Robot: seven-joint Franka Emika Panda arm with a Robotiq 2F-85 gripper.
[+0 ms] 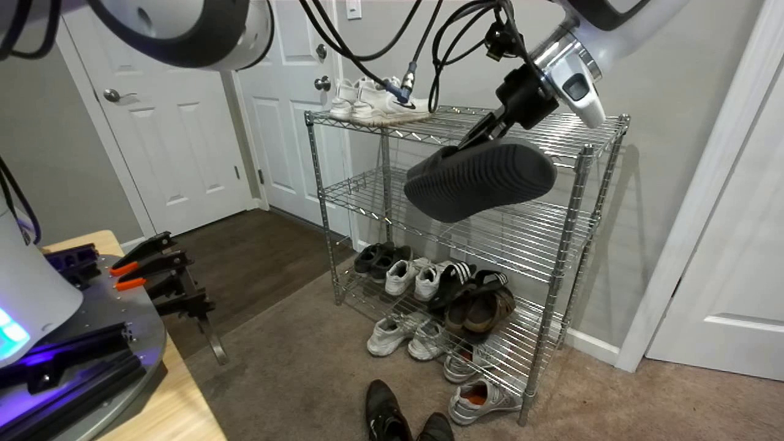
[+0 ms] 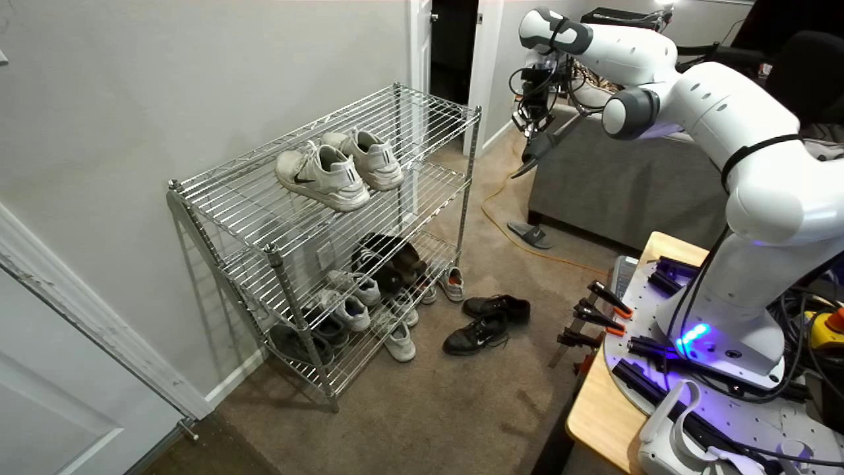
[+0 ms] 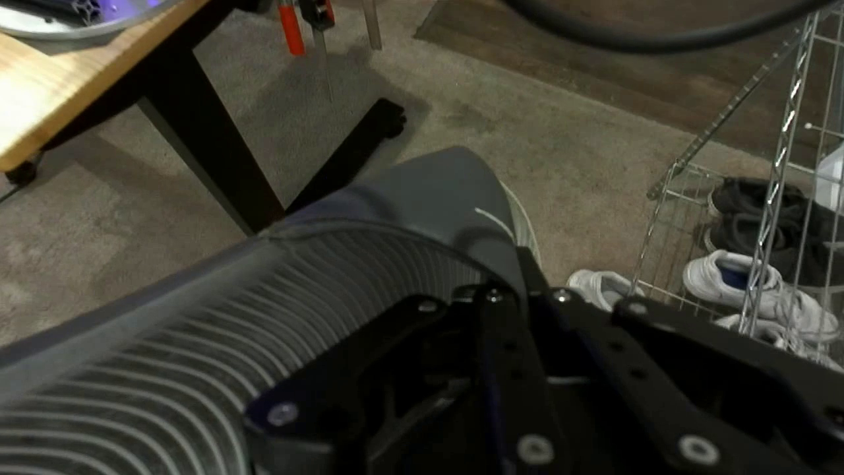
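A dark grey slide sandal [image 1: 481, 180] hangs in the air, its ribbed sole facing exterior view 1. My gripper [image 1: 474, 139] is shut on it, apparently at the strap. The held slide [image 2: 544, 147] is tilted in exterior view 2, beyond the end of the wire shoe rack [image 2: 467, 190] and well above the floor. In the wrist view its ribbed footbed [image 3: 182, 356] fills the lower left, with the black fingers [image 3: 510, 356] against its edge; the grip itself is partly hidden. A similar slide [image 2: 530, 234] lies on the carpet by the grey couch.
White sneakers [image 2: 320, 174] occupy part of the rack's top shelf; its middle shelf looks empty. Several shoes crowd the bottom shelf and the floor beneath. Black shoes [image 2: 479, 331] lie in front of the rack. A wooden table [image 2: 593, 411] with clamps stands opposite.
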